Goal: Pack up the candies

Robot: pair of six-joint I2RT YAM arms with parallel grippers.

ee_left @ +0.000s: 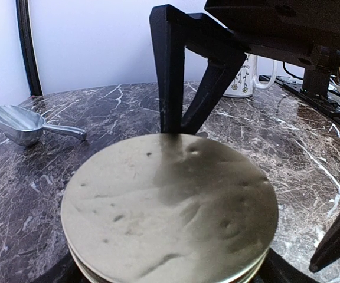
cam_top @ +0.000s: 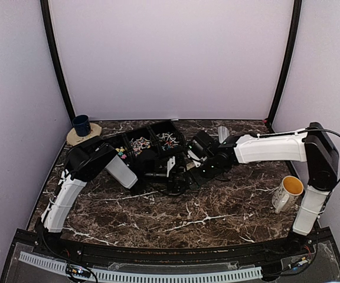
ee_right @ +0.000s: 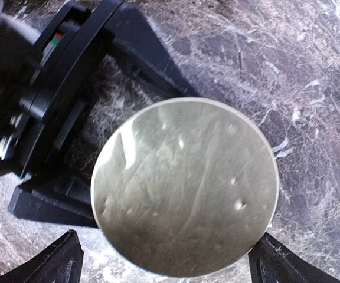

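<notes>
A round, pale metal lid (ee_left: 170, 206) fills the lower middle of the left wrist view; the container under it is mostly hidden. My left gripper stands open, reaching from the left with its fingers (ee_right: 149, 65) on two sides of the lidded container. My right gripper is open too, its fingers (ee_right: 282, 262) spread at either side of the lid from above. Whether any finger touches the container I cannot tell. Colourful candies (cam_top: 140, 143) lie in the compartments of a black tray (cam_top: 152, 134) behind the left arm, which partly covers it.
A metal scoop (ee_left: 25, 125) lies at the back, partly behind the right arm from above. One white mug (cam_top: 287, 193) stands at the right. A dark blue cup (cam_top: 82, 125) sits on a round wooden board (cam_top: 74, 139) at back left. The front marble is clear.
</notes>
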